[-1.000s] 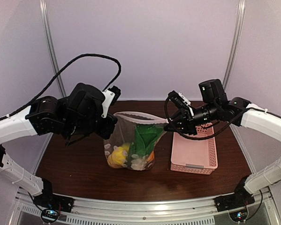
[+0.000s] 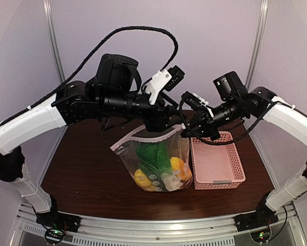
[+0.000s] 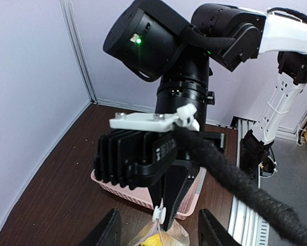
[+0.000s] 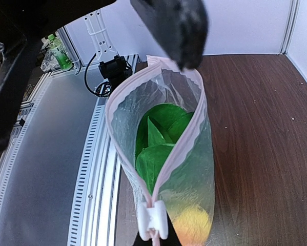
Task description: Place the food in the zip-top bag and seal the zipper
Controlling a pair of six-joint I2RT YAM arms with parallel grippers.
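Observation:
A clear zip top bag (image 2: 130,154) with a pink-white zip edge hangs upright over the table. Inside it are a green leafy item (image 2: 152,154), a yellow item (image 2: 142,178), an orange item (image 2: 180,168) and something whitish. My right gripper (image 2: 188,131) is shut on the bag's upper right corner, beside the white zip slider (image 4: 153,219). From that slider on, the mouth gapes in the right wrist view, showing the green item. Above the bag's top edge, my left gripper is open, its fingers (image 3: 108,228) either side of the slider in that view, not closed on anything.
An empty pink basket (image 2: 217,161) stands right of the bag, close to it. Bare dark table (image 2: 86,164) lies to the left. The two arms are very near each other above the bag. A metal rail (image 2: 158,230) runs along the front.
My left gripper has let go of the bag's left side and moved right, up to the right gripper. The bag has swung right, its left corner now free. The right arm has shifted only slightly.

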